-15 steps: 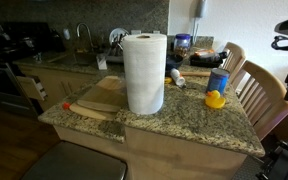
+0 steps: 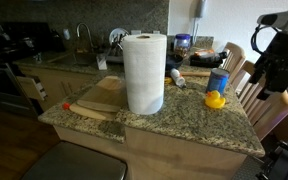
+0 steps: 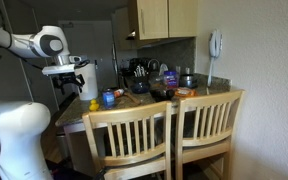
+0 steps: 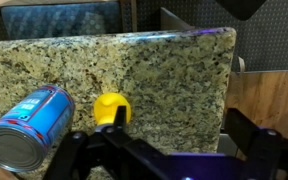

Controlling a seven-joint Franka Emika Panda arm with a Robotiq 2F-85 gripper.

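Observation:
My gripper (image 2: 257,85) hangs above the right end of the granite counter (image 2: 189,118), seen at the right in exterior view 1. In the wrist view its two dark fingers (image 4: 121,117) stand wide apart, so the gripper is open with nothing between them. A yellow rubber duck (image 2: 215,100) sits on the counter near its front right, left of and below the gripper. From the wrist, the duck (image 4: 108,104) shows under the left finger, which covers part of it. A blue can (image 2: 218,80) stands just behind the duck; in the wrist view the can (image 4: 29,128) is at the left.
A tall paper towel roll (image 2: 144,75) stands left of the duck. Behind lie a wooden board (image 2: 106,94), a bottle (image 2: 177,77) and a jar (image 2: 182,45). Wooden chairs (image 3: 131,140) line the counter's outer side. Bare granite lies right of the duck.
The arm and gripper have come in from the right edge of exterior view 1, moving left toward the counter. Duck, can and paper roll stay where they were.

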